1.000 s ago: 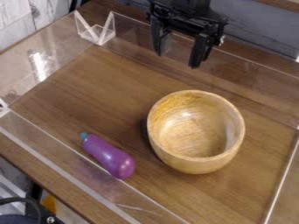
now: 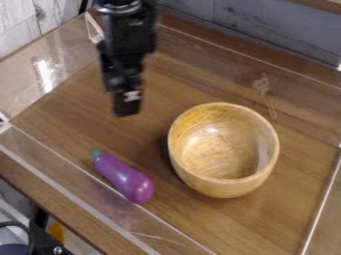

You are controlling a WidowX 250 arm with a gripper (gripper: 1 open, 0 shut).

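My black gripper point(image 2: 123, 98) hangs at the upper left above the wooden surface, blurred by motion, its two fingers apart and pointing down. Below it, toward the front, a purple eggplant point(image 2: 124, 177) lies on the wood. A wide, empty tan bowl point(image 2: 218, 171) stands to the right of the eggplant.
The wooden surface point(image 2: 240, 70) is clear at the back and right. Transparent edging point(image 2: 40, 65) runs along the left side. Dark cables sit at the bottom left corner.
My gripper has moved from the back right toward the left and forward, nearer the eggplant. The eggplant and bowl have stayed in place.
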